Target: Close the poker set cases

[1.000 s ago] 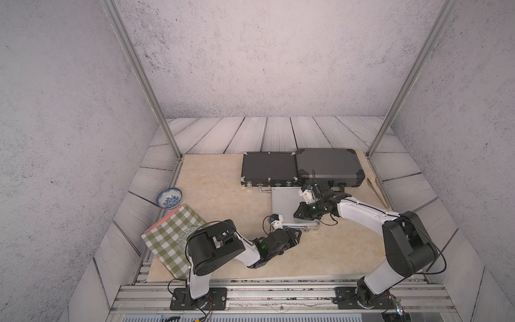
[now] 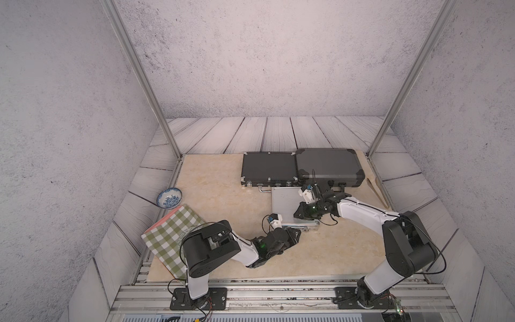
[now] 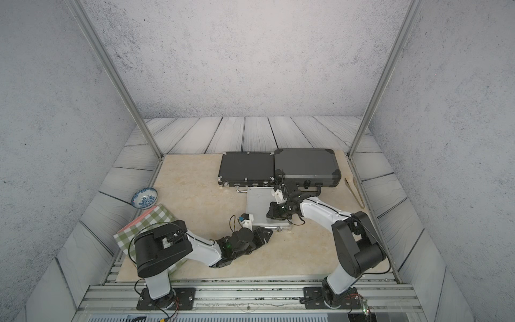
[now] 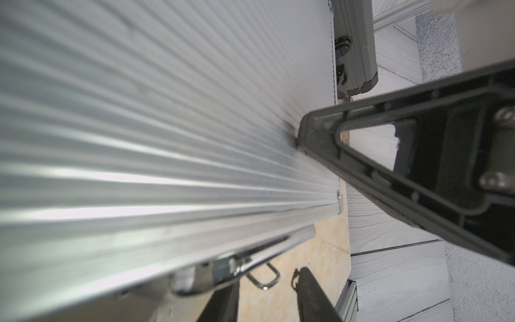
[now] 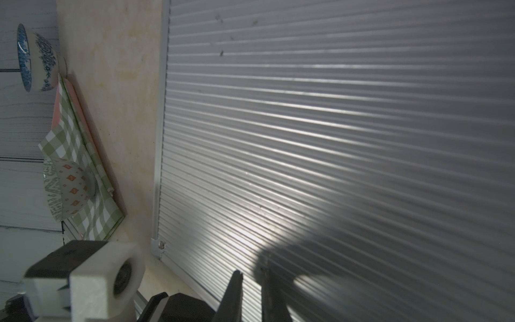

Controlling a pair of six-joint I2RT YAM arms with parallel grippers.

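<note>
A ribbed silver case (image 2: 284, 198) lies with its lid down at the table's centre, latches facing the near edge. My left gripper (image 2: 295, 236) is at that front edge; in the left wrist view its fingers are open below the silver surface, by a chrome latch (image 4: 214, 273). My right gripper (image 2: 302, 212) rests low on the lid's right part; what lies between its fingers is hidden. A black case (image 2: 268, 167) and a larger dark grey case (image 2: 328, 163) lie closed behind.
A blue-patterned bowl (image 2: 169, 197) and a checked cloth (image 2: 166, 241) sit at the left. A wooden utensil (image 2: 378, 193) lies at the right edge. The table is clear at the back left and along the near middle.
My left arm and gripper have shifted very slightly. The right arm and the cases look unchanged.
</note>
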